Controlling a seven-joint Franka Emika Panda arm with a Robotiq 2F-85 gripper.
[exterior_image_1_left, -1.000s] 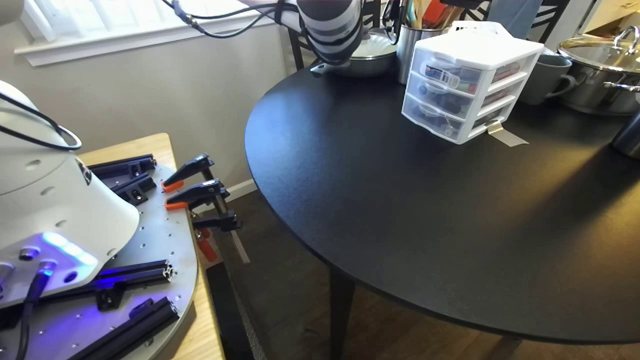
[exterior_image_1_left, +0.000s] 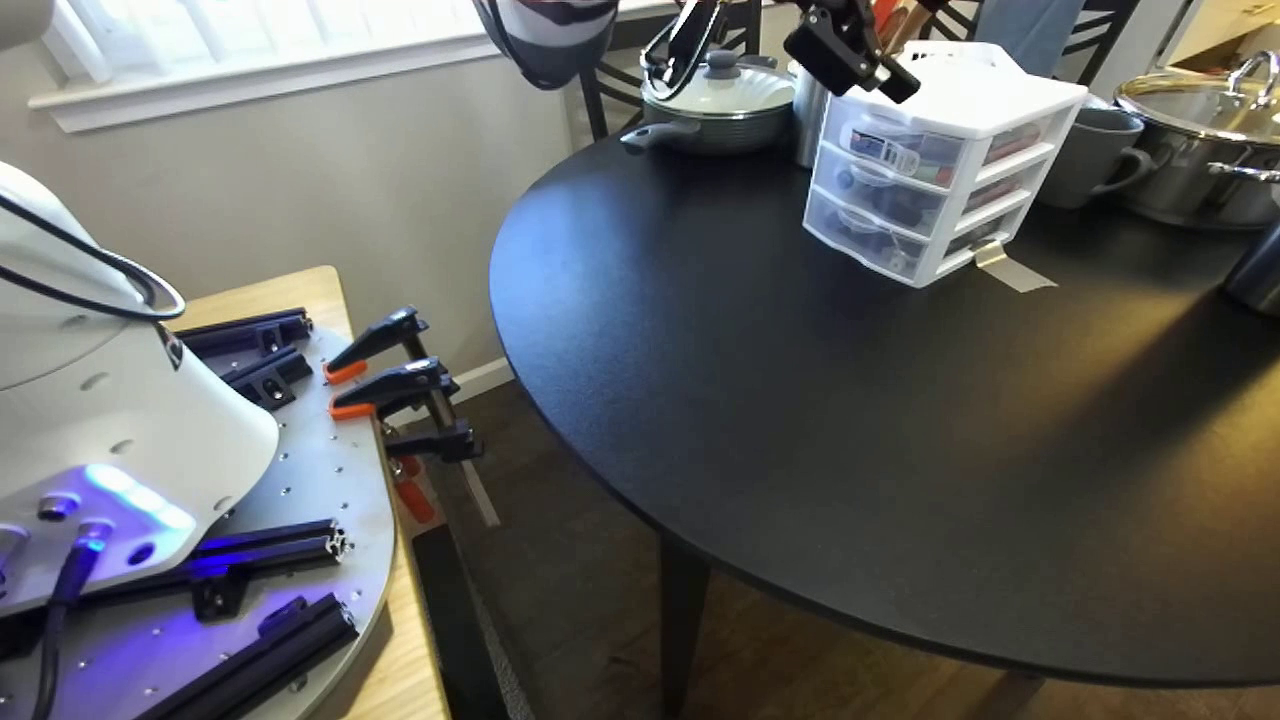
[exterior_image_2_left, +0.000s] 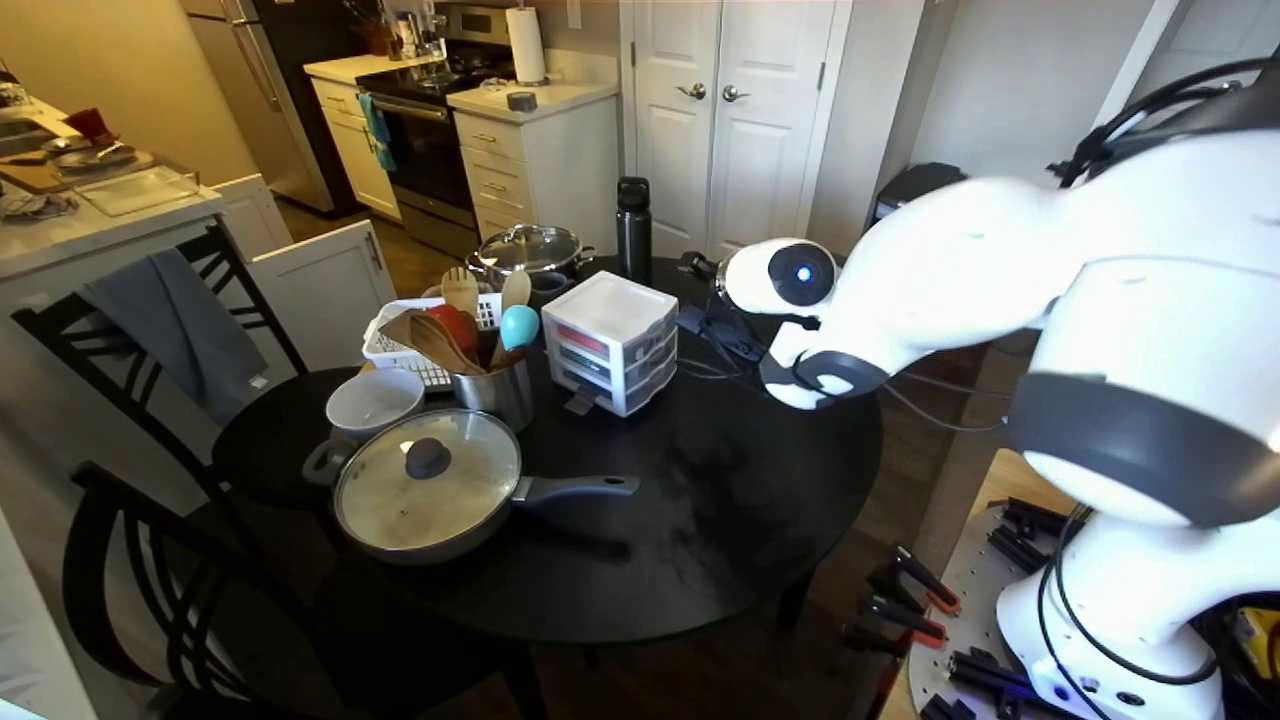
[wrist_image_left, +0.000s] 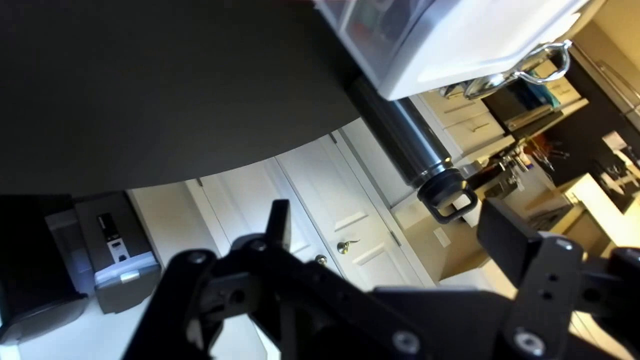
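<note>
With its fingers wide apart and nothing between them, my gripper is open in the wrist view. Exterior view 1 shows my dark gripper (exterior_image_1_left: 882, 74) at the top edge, overlapping the upper left of a white plastic drawer unit (exterior_image_1_left: 1002, 96); whether they touch cannot be told there. In exterior view 2 the arm (exterior_image_2_left: 936, 282) reaches in from the right, and the drawer unit (exterior_image_2_left: 612, 312) stands left of its end. Its three clear drawers hold small items and look closed. A tall dark bottle (wrist_image_left: 403, 135) appears beyond the gripper in the wrist view.
A lidded pan (exterior_image_2_left: 426, 486), a utensil holder (exterior_image_2_left: 498, 396), a white bowl (exterior_image_2_left: 375, 402) and a white basket (exterior_image_2_left: 390, 348) crowd one side of the black table (exterior_image_1_left: 780, 396). A steel pot (exterior_image_1_left: 1200, 156) and grey mug (exterior_image_1_left: 1086, 156) stand behind the drawers. Much of the tabletop is clear.
In exterior view 1 the arm has shifted left and up, uncovering more of the lidded pan. The dark gripper has come into view by the drawer unit, which has not moved.
</note>
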